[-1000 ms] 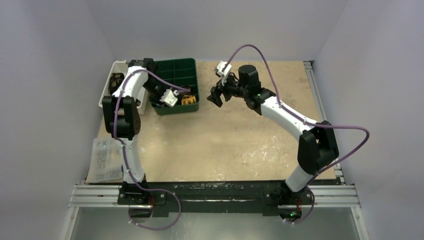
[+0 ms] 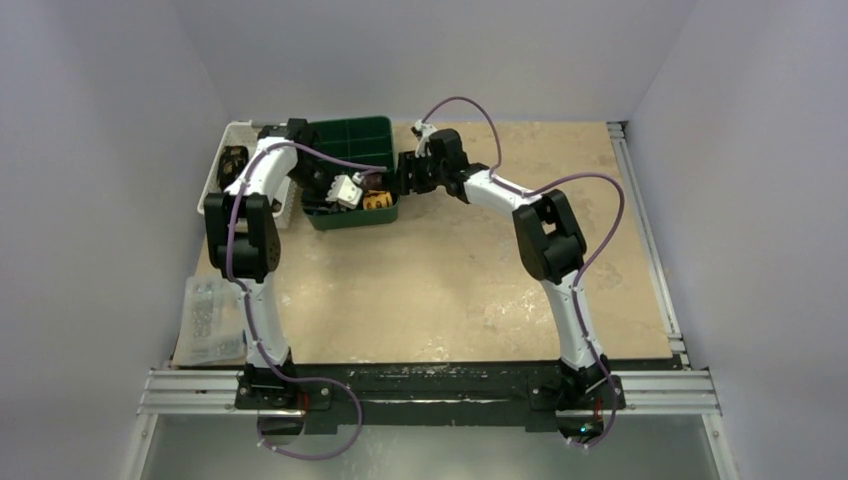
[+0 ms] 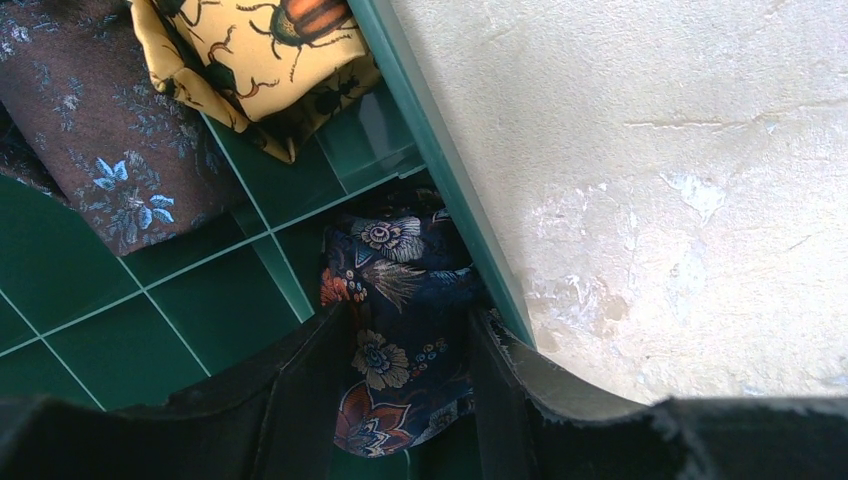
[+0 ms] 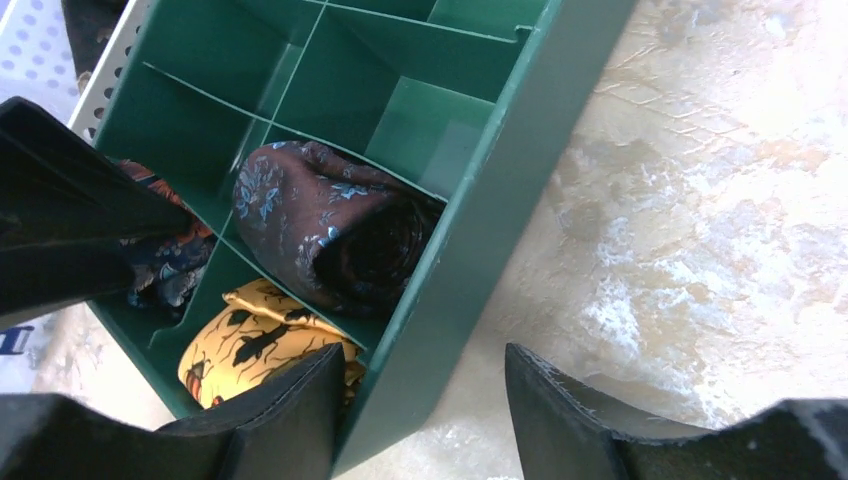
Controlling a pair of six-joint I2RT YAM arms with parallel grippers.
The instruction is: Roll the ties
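Observation:
In the left wrist view a rolled navy floral tie [image 3: 385, 350] sits in a corner compartment of the green divided box [image 3: 470, 215]. My left gripper is partly open, one finger on each side of that tie; whether they touch it is unclear. A dark brown tie with blue flowers [image 4: 290, 215] and a yellow beetle-print tie [image 4: 245, 345] are rolled up in neighbouring compartments. At the box's right side, my right gripper stands open, its left finger by the wall and its right finger over bare table. No tie is between those fingers.
A white perforated basket [image 2: 232, 135] with dark cloth stands left of the box, partly under the left arm. At the front left lies a clear plastic case [image 2: 212, 320]. The table's middle and right [image 2: 430, 290] are free; several box compartments are empty.
My right arm has swung left, bringing its gripper from open table up against the box's right side. The left arm has barely shifted over the box.

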